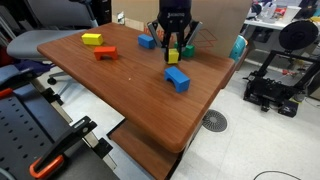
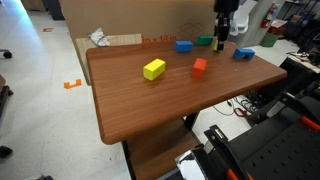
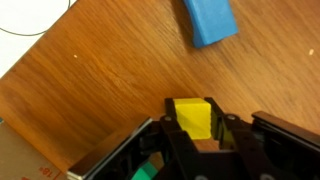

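A yellow block [image 1: 173, 57] stands between the fingers of my gripper [image 1: 173, 54], which is shut on it. The wrist view shows the top of this yellow block [image 3: 194, 118] between the dark fingers. From these views I cannot tell whether its underside touches the table. Just in front of it in exterior view 1 lies a blue block [image 1: 176, 79], apart from the gripper. Exterior view 2 has the gripper [image 2: 217, 46] at the far side of the table, mostly dark against the background.
A green block [image 1: 188, 51] and a second blue block [image 1: 146, 41] lie close behind the gripper. Further left are a red block [image 1: 106, 53] and another yellow block [image 1: 92, 39]. The near part of the wooden table [image 1: 140, 95] is clear.
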